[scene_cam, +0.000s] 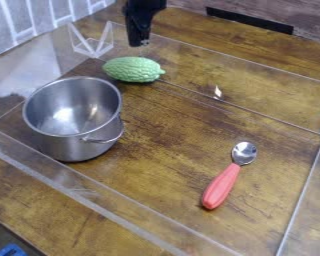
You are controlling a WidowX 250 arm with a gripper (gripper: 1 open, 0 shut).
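Observation:
The black gripper (139,38) hangs at the top of the view, above and behind a green bumpy vegetable toy (132,70), apart from it and shut, with nothing seen between its fingers. The toy lies on the wooden floor of a clear-walled enclosure. A steel pot (75,123) stands at the left, in front of the toy. A spoon with a red handle (222,185) lies at the right front.
Clear panels (109,205) edge the work area on the sides. The middle and back right of the wooden surface (230,120) are bare. A small blue object (8,248) shows at the lower left corner.

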